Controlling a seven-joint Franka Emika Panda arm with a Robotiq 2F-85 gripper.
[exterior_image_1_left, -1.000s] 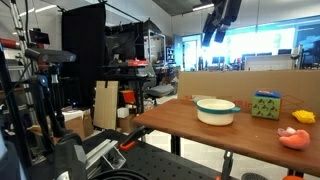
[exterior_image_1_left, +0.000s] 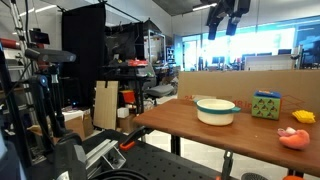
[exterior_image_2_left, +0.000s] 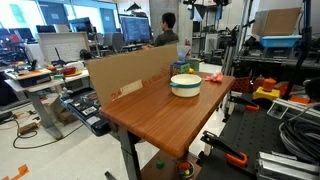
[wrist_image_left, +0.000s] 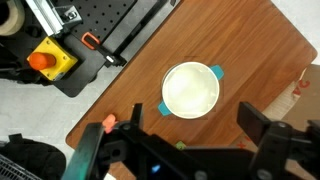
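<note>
A round pot with a pale rim stands on the wooden table; the wrist view shows its white interior from above, with teal handles on two sides. The inside looks empty. High over the table hangs my gripper, its fingers spread and nothing between them. A wide gap separates the gripper from the pot. To the right in exterior view 1 are a blue and green block, a pink object near the table's front edge and a yellow piece.
A brown upright panel runs along one long side of the table. Bare wood lies open on one side of the pot. A black perforated metal plate with a yellow and orange device adjoins the table.
In exterior view 1 my gripper has shifted slightly to the right and upward. The pot and the other objects have stayed in place.
</note>
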